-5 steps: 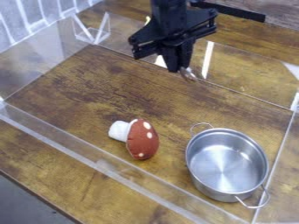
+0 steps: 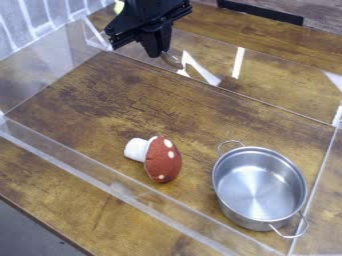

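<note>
My gripper (image 2: 156,42) hangs high at the top centre of the camera view, dark and seen small; whether its fingers are open or shut is hard to make out. On the wooden surface lies a toy mushroom, with a red spotted cap (image 2: 163,159) and a white stem (image 2: 136,149), on its side at the lower middle. A steel pot (image 2: 258,187) with wire handles stands at the lower right.
Clear low walls (image 2: 80,160) border the wooden work area. A yellowish thing at the top behind the gripper is partly hidden. The middle and left of the surface are clear.
My gripper has moved up and to the left, toward the back of the area. The mushroom and pot have not moved.
</note>
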